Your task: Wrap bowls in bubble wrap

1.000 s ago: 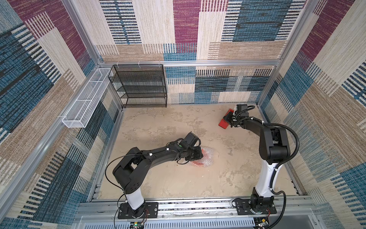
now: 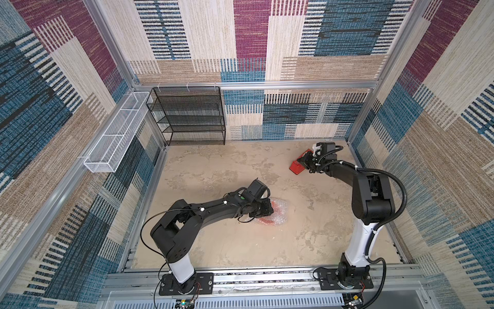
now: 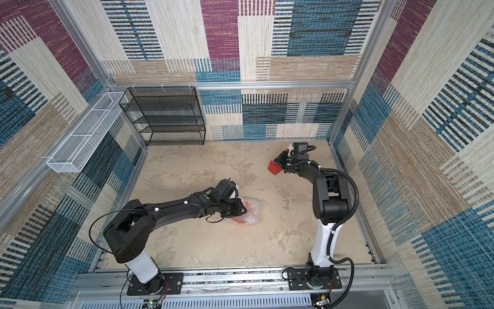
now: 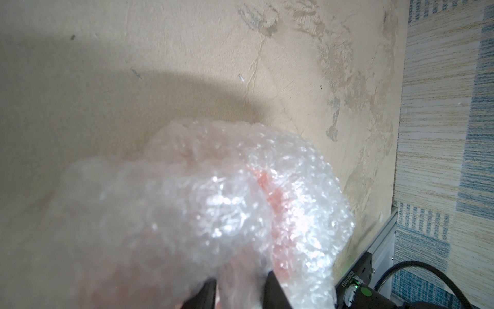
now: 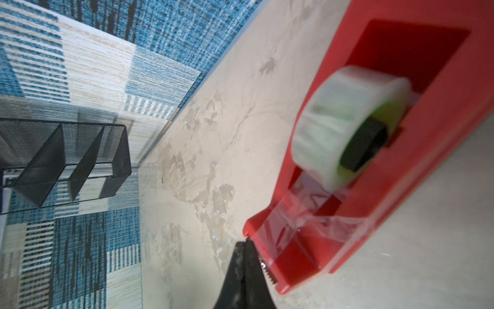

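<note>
A bundle of clear bubble wrap [image 2: 281,211] lies mid-table, the red of a bowl [image 4: 263,180] showing through it. My left gripper is down on it, its fingers apart with a fold of wrap between them; whether they squeeze it does not show. At the back right is a red tape dispenser [image 2: 297,167] holding a roll of clear tape [image 5: 334,123]. My right gripper is shut at the dispenser's toothed end, beside the clear tape film [image 5: 288,216]. I cannot make out any tape between its fingertips.
A black wire shelf [image 2: 190,116] stands at the back left. The white wire basket [image 2: 117,134] hangs along the left wall. Bare table [image 2: 205,164] lies between the bundle and the shelf, and also at the front right.
The red dispenser has shifted slightly left and turned, and my right gripper has moved slightly left and toward the front with it. My left arm and the bundle look unmoved.
</note>
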